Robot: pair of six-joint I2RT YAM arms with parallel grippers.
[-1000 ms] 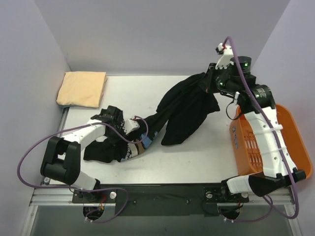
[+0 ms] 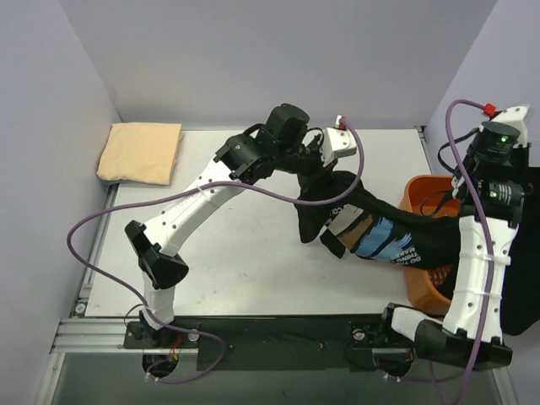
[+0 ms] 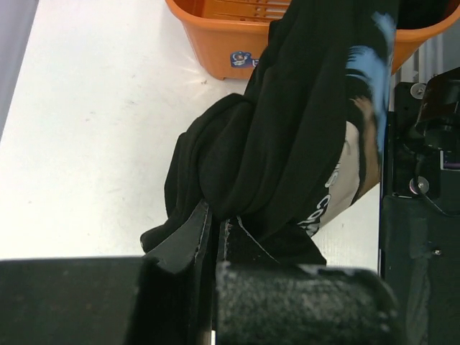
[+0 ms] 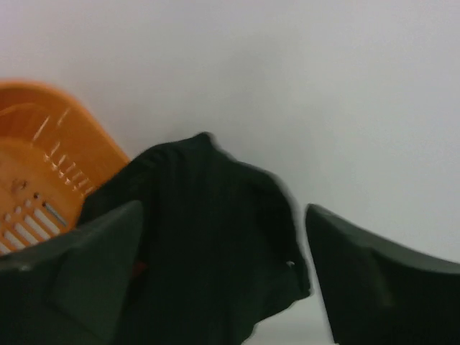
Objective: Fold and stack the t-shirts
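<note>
A black t-shirt (image 2: 363, 221) with a tan, brown and blue print stretches from the middle of the table across the orange basket (image 2: 419, 198) to the right edge of the top view. My left gripper is shut on bunched black cloth at the shirt's left end. Over by the basket, my right gripper has its fingers apart; dark cloth (image 4: 208, 237) shows beyond and between its blurred fingers. In the top view my right arm hides part of the basket and shirt.
A folded yellow-orange cloth (image 2: 139, 152) lies at the back left of the white table (image 2: 245, 270). The table's left and front middle is bare. Purple cables loop over both arms, and grey walls enclose the sides and back.
Both arms have swung right. The shirt, earlier over the table between the grippers, now lies across the basket. My right gripper's fingers now stand apart.
</note>
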